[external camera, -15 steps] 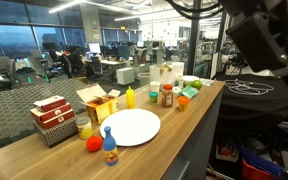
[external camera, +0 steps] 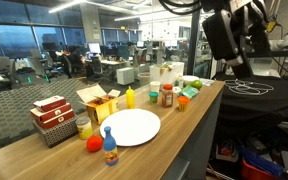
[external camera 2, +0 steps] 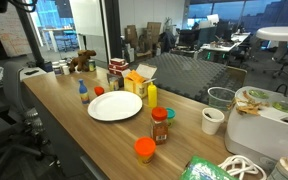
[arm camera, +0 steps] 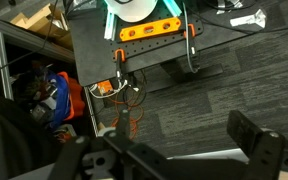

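Observation:
In the wrist view my gripper stands open, its black fingers wide apart over bare dark floor with nothing between them. The black arm (external camera: 229, 40) fills the upper right of exterior view 1, to the right of the table; the fingers are hard to make out there. On the wooden table lie a white plate (external camera 2: 115, 106), a blue bottle (external camera: 110, 148), a red ball-like item (external camera: 94, 144), a yellow bottle (external camera 2: 152, 95), a red-lidded jar (external camera 2: 159, 124), an orange cup (external camera 2: 145, 149) and a white cup (external camera 2: 212, 120).
Stacked red boxes (external camera: 53, 111) and an open yellow carton (external camera: 98, 101) stand along the table's back side. A white appliance (external camera 2: 262, 125) is at one end. Below the wrist camera are cables and an orange tool case (arm camera: 68, 96) on the floor.
Over the last second the arm has swung leftward in exterior view 1, away from the right edge. The arm stands further left in exterior view 1 than about a second ago. The table items have not moved.

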